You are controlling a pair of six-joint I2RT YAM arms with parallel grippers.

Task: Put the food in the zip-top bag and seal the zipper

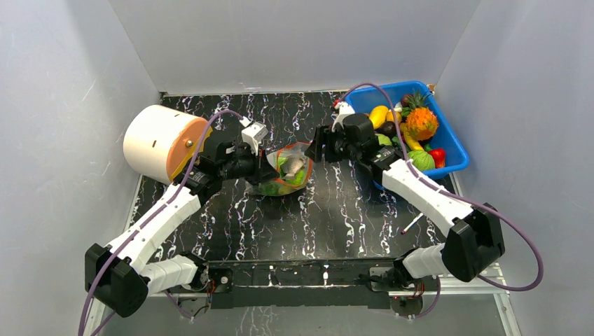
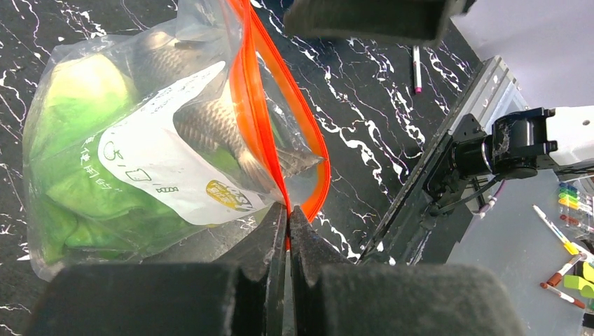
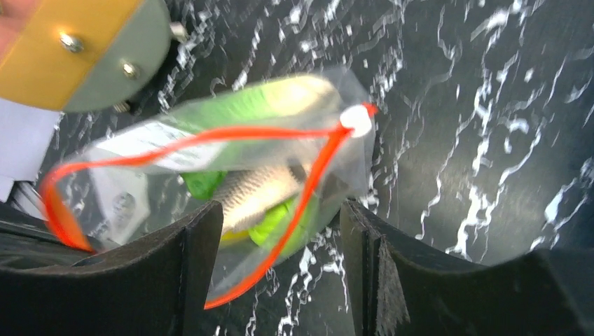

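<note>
The clear zip top bag (image 1: 281, 187) lies on the dark marbled table, its orange-edged mouth gaping. Inside are a scaly fish (image 2: 203, 122) and green food (image 2: 91, 175), partly behind a white label. My left gripper is shut on the bag's orange zipper edge (image 2: 263, 140), pinching it at one corner. My right gripper is open above the far side of the mouth. Between its fingers, in the right wrist view, the orange rim (image 3: 308, 189) and clear plastic show below, not clasped. The zipper's white slider (image 3: 357, 120) sits at a corner of the rim.
A blue bin (image 1: 457, 155) full of toy fruit and vegetables stands at the back right. A white cylinder (image 1: 155, 143) with an orange end is at the left. One pen (image 1: 412, 224) lies front right; the front middle is clear.
</note>
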